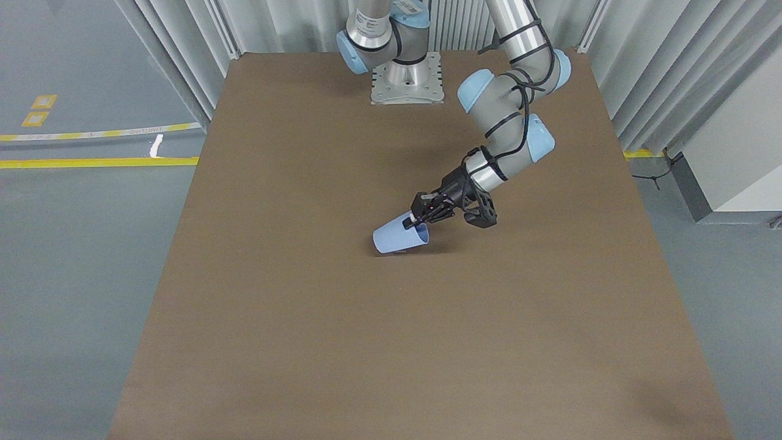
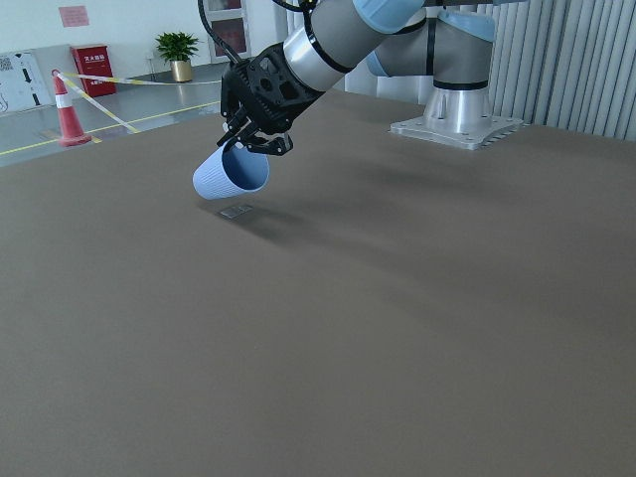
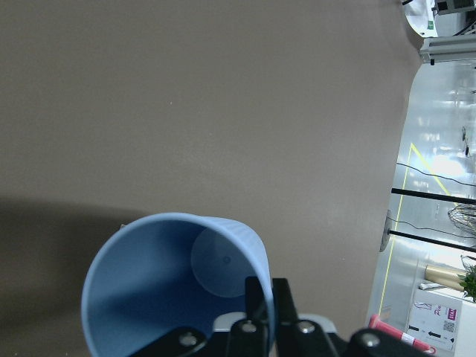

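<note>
A light blue cup (image 1: 392, 237) (image 2: 217, 176) (image 3: 141, 297) lies tilted on its side in the gripper's hold, its open end toward the arm. My gripper (image 1: 410, 220) (image 2: 235, 137) is shut on the cup's rim, with the wall between its fingertips. In the left view the cup looks slightly above the table (image 2: 328, 318), over a small flat grey patch or object (image 2: 236, 212) that is too small to identify.
The brown tabletop (image 1: 410, 337) is otherwise clear around the cup. The robot's base (image 1: 407, 94) stands at the back edge. Floor, curtains and a white wall lie beyond the table's edges.
</note>
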